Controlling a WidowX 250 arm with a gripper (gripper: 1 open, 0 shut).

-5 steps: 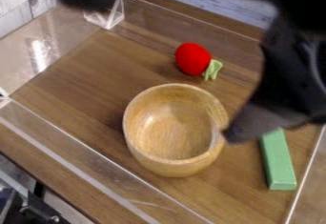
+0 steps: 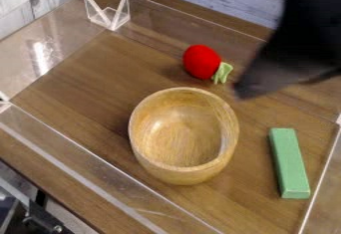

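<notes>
A wooden bowl sits empty near the middle of the tray. Behind it lies a red round object with a pale green top. A flat green block lies to the right of the bowl. The dark, blurred gripper hangs at the upper right, above the tray; its fingers cannot be made out.
Clear plastic walls edge the wooden floor, with a small clear bracket at the back left. The floor left of the bowl is bare.
The dark arm has moved up and back from over the bowl's right side and the green block, uncovering more of both. The objects appear unmoved.
</notes>
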